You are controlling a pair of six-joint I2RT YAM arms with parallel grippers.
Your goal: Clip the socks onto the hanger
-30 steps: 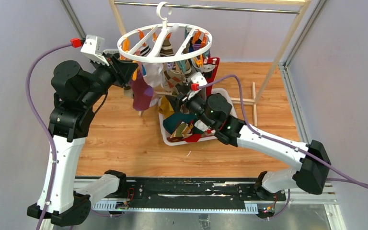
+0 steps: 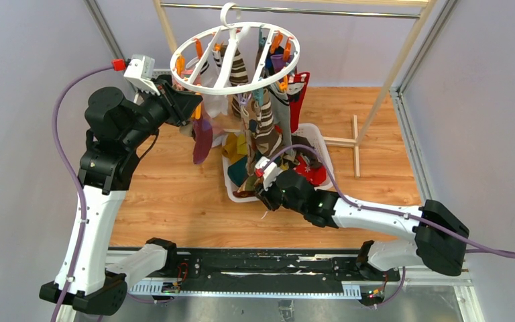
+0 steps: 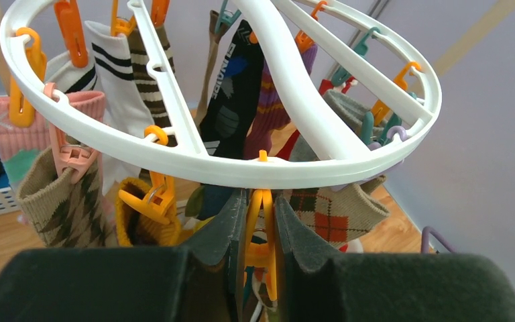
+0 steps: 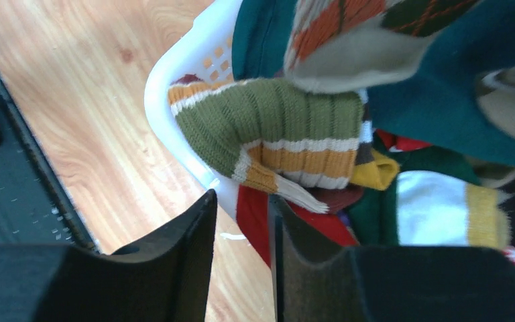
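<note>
The white round hanger (image 2: pixel 235 87) holds socks on coloured clips. In the left wrist view my left gripper is shut on a yellow clip (image 3: pixel 260 255) under the near rim, with an argyle sock (image 3: pixel 325 215) behind it. My right gripper is part open, low over the front of the white laundry basket (image 2: pixel 232 184). In the right wrist view a striped green-and-orange sock (image 4: pixel 261 127) lies just beyond its fingertips, on a pile of socks at the basket's rim.
A wooden rack with a metal bar (image 2: pixel 322 13) stands behind the hanger. Wooden floor (image 2: pixel 161 201) is clear left of the basket. A black rail (image 2: pixel 268 261) runs along the front.
My right arm has come down from beside the hanging socks to low at the basket's front. The hanger and left arm have shifted slightly to the right.
</note>
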